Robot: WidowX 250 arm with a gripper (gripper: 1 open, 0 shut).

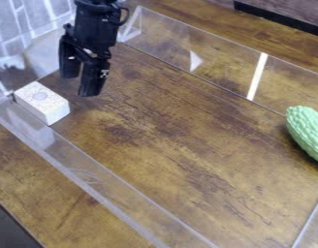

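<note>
My black gripper (pixel 84 70) hangs at the upper left, open, pointing down above the wooden surface, with nothing seen between its fingers. A white box (pixel 43 103) with a faint printed pattern lies on the wood at the left, just below and left of the gripper, against the clear wall. A green bumpy bitter melon (pixel 306 132) lies at the far right edge, partly out of view.
Clear plastic walls (pixel 123 199) enclose the wooden work area (pixel 188 145). The middle of it is bare. A pale translucent sheet stands at the upper left behind the box.
</note>
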